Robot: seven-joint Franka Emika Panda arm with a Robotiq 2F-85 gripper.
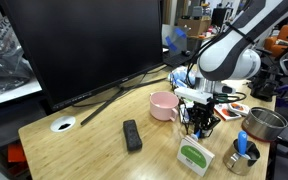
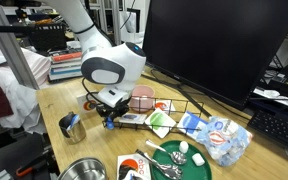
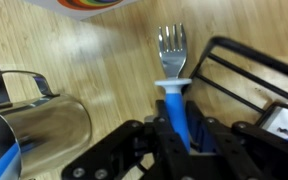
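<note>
In the wrist view a fork [image 3: 173, 50] with metal tines and a blue handle [image 3: 177, 115] points away from me, above the wooden table. Around its handle my gripper is shut. Exterior view 2 shows the gripper [image 2: 110, 108] low over the table, beside the black wire rack [image 2: 134, 122], with a bit of blue below it. From the other side, the gripper [image 1: 201, 117] is behind a white and green box [image 1: 196, 154], and the fork is mostly hidden.
A metal cup [image 3: 54, 130] holding a blue-handled item stands close on the left in the wrist view. Nearby are a pink bowl [image 1: 164, 106], a steel pot [image 1: 265, 123] and a green plate [image 2: 177, 160]. Bare table lies around the black remote [image 1: 132, 135].
</note>
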